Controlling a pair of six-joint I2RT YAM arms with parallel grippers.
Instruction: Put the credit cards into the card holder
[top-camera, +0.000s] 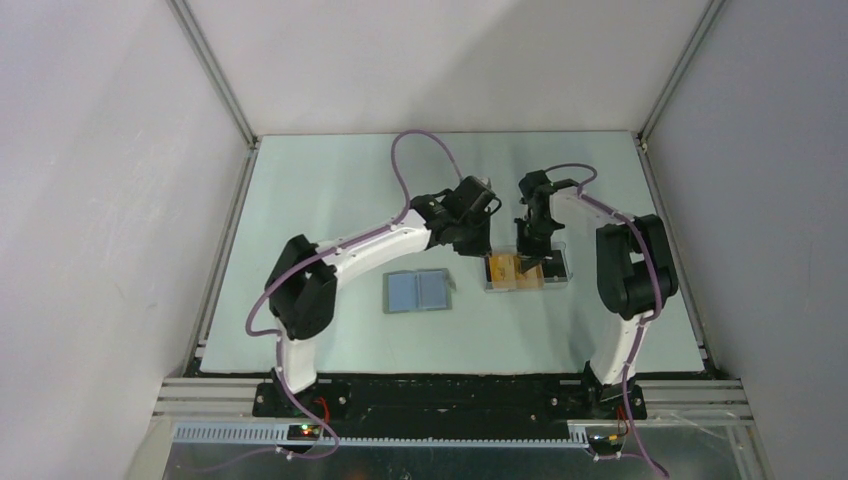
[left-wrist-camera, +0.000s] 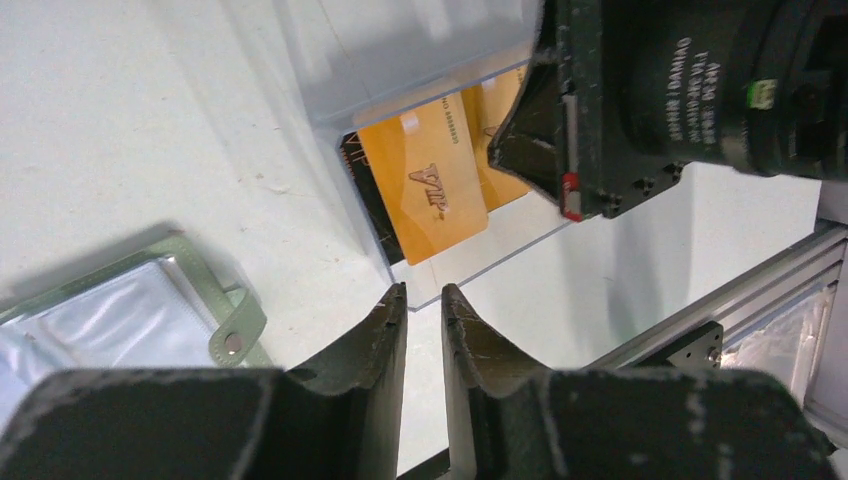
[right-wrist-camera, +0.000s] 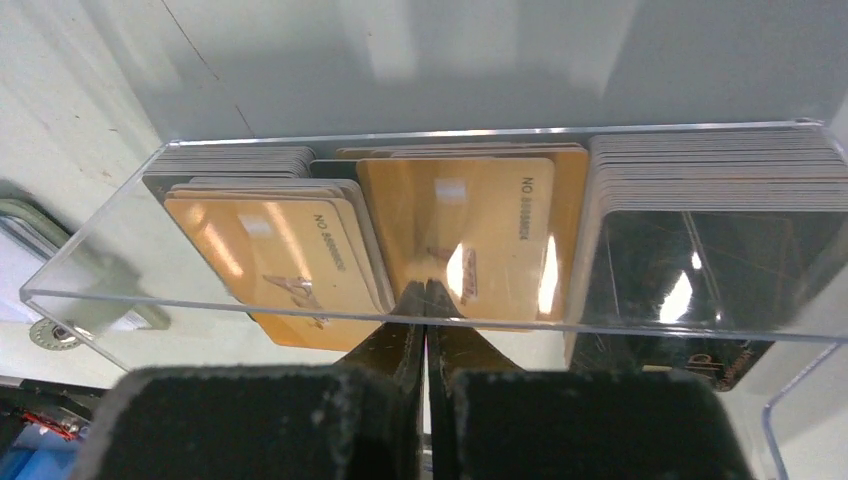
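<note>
Gold VIP cards (left-wrist-camera: 425, 180) and black cards (right-wrist-camera: 690, 265) stand in stacks inside a clear acrylic box (top-camera: 555, 286). The green-edged card holder (top-camera: 418, 309) lies unfolded to the left of it; its clear pockets (left-wrist-camera: 125, 325) show in the left wrist view. My right gripper is shut at the box's front wall, with nothing between its fingers; the middle gold stack (right-wrist-camera: 460, 225) is behind their tips. My left gripper is parted by a narrow gap, empty, and hangs at the box's left end.
Both arms are close together over the box, with the right gripper's body (left-wrist-camera: 600, 110) near my left fingers. A metal rail (left-wrist-camera: 720, 310) runs along the table's front. The table's left side (top-camera: 290, 200) is clear.
</note>
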